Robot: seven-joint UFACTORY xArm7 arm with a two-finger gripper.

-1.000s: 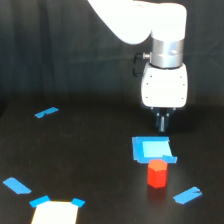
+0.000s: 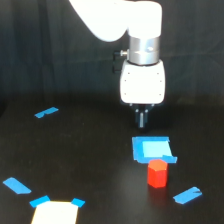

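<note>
A red block (image 2: 157, 173), six-sided in outline, stands on the black table just in front of a blue-bordered square (image 2: 138, 152) with a pale middle. Behind and slightly left of that square hangs my gripper (image 2: 141, 124), its dark fingers pointing down, apart from the red block. Those fingers are small and dark against the black background, so their opening is hard to make out. Nothing visible hangs from them. Part of a pale cream block (image 2: 55, 213) shows at the bottom left edge.
Strips of blue tape mark the table: one at the far left (image 2: 46, 112), one at the near left (image 2: 16, 186) and one at the right (image 2: 187, 195). Shorter blue pieces flank the cream block. The table's middle left is bare.
My arm and gripper have shifted left, and sit slightly higher in the picture. The red block, the blue square, the cream block and the tape have stayed where they were.
</note>
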